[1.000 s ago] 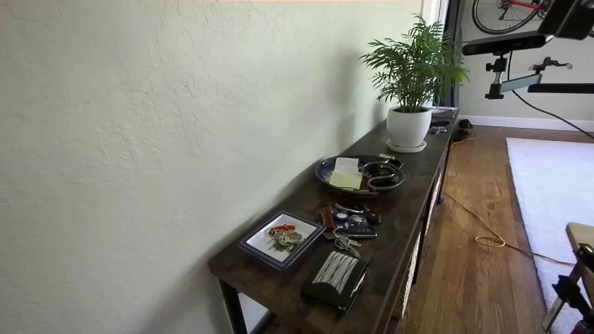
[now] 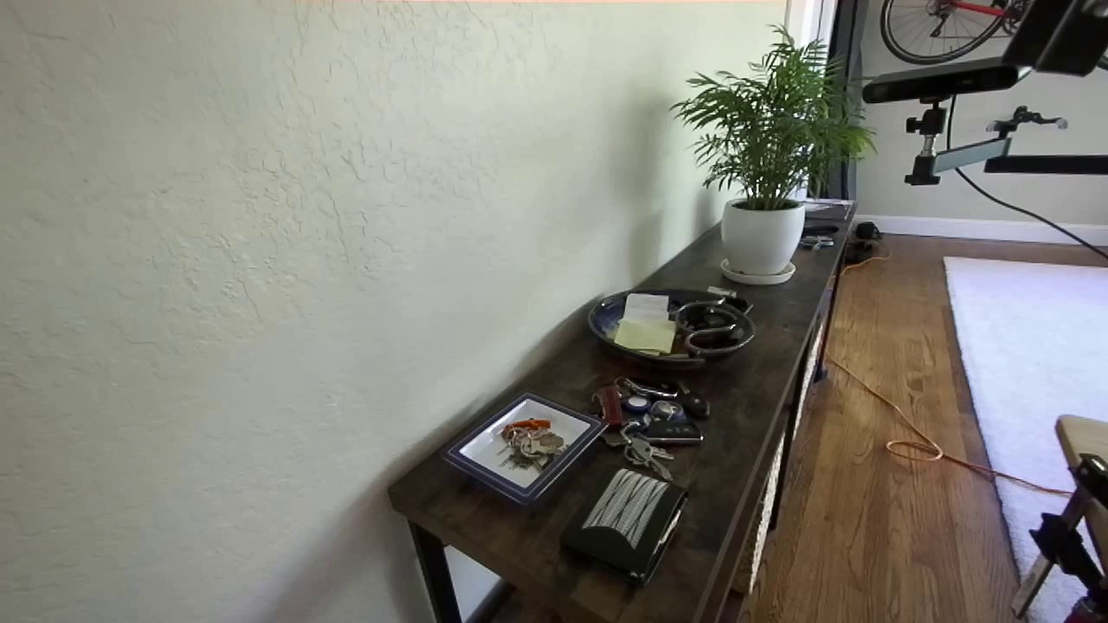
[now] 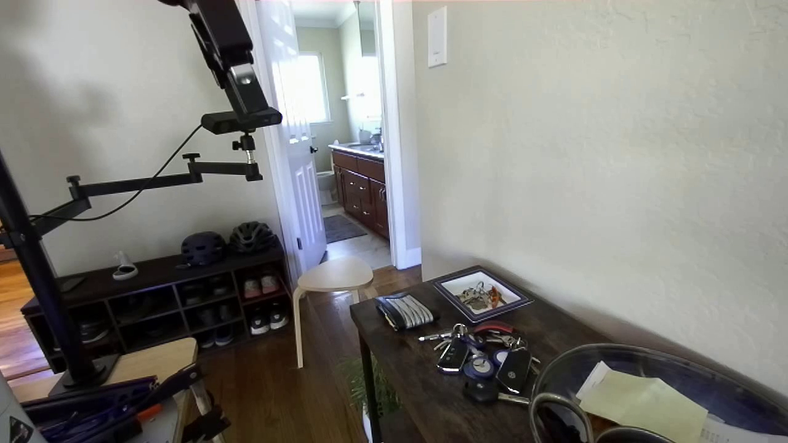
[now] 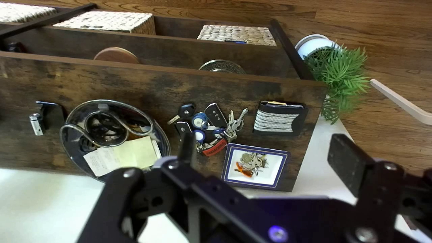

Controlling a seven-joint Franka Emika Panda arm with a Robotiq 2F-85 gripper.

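My gripper is open above the dark wooden table (image 4: 170,85), its fingers far apart with nothing held between them. In the wrist view, a square white tray with a blue rim (image 4: 225,161) lies below the gap, holding keys and an orange piece (image 4: 244,170). Beside it is a cluster of car keys, blue tags and a red fob (image 4: 214,147). A black wallet with grey bands (image 4: 276,121) rests near the table's end. To the left stands a dark round bowl (image 4: 164,141) holding paper notes (image 4: 131,154) and a curled metal-edged item. The second exterior view shows the fingers at the upper left.
A potted plant (image 2: 761,237) stands farther along the table, against the long wall (image 2: 312,208). A wooden stool (image 3: 336,274) is beyond the table's end. One camera arm (image 3: 140,182) reaches out on the left. Bare tabletop runs along the front edge.
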